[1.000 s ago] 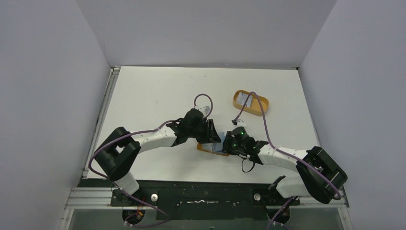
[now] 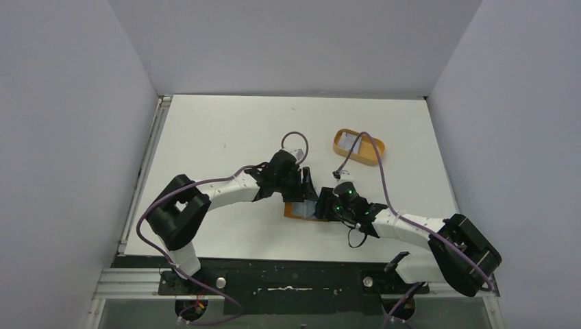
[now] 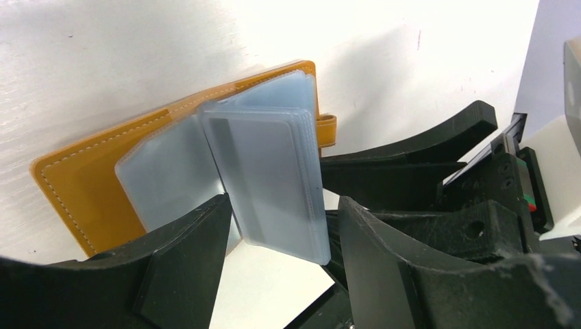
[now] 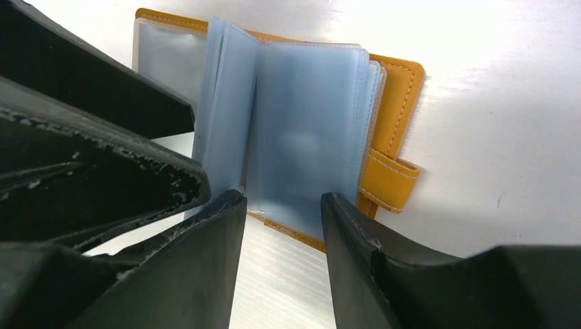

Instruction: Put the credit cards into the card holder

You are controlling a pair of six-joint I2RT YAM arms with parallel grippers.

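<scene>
The tan card holder [image 2: 292, 211] lies open on the table between both grippers, its translucent blue sleeves fanned out. In the left wrist view, upright sleeves [image 3: 264, 171] stand between the fingertips of my open left gripper. In the right wrist view, my part-open right gripper has its fingertips at the lower edge of the blue sleeves [image 4: 301, 123], one at each side; the left gripper's dark fingers reach in from the left. Whether any cards are in these sleeves I cannot tell.
An orange tray [image 2: 372, 153] with pale cards [image 2: 349, 140] sits at the back right. The table's left side and back are otherwise clear. Grey walls bound the table left, right and behind.
My left gripper has moved slightly toward the back and right. My right arm has shifted slightly right, and the card holder slightly with them.
</scene>
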